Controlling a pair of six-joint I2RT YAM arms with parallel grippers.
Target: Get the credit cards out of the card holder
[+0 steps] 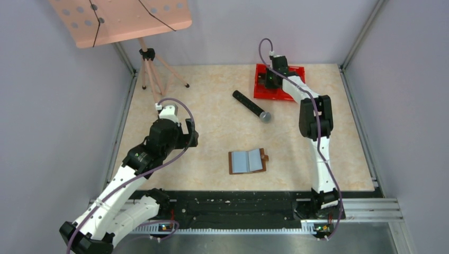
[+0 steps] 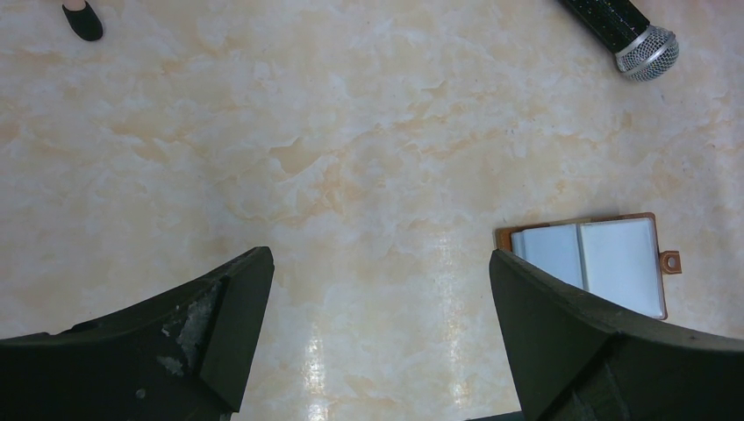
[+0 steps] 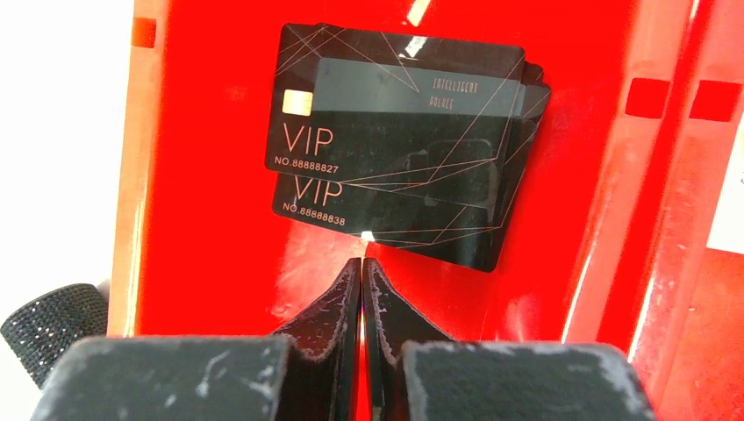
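Black VIP cards (image 3: 395,123) lie in an overlapping stack inside the red tray (image 3: 211,281). At the lower edge of that stack in the right wrist view is my right gripper, shut, with nothing showing between its fingers. Whether its tips touch the cards or the tray floor is unclear. The brown card holder (image 1: 231,163) lies open near the front of the table, pale blue sleeves showing; I see no dark card in them. My left gripper stands open and empty over bare table, left of the holder, and its right finger covers part of the holder in the left wrist view.
A black microphone (image 1: 247,101) with a silver head lies between the tray and the holder. At the back left stands a pink easel (image 1: 151,69). Bare table stretches around the holder and along the right side.
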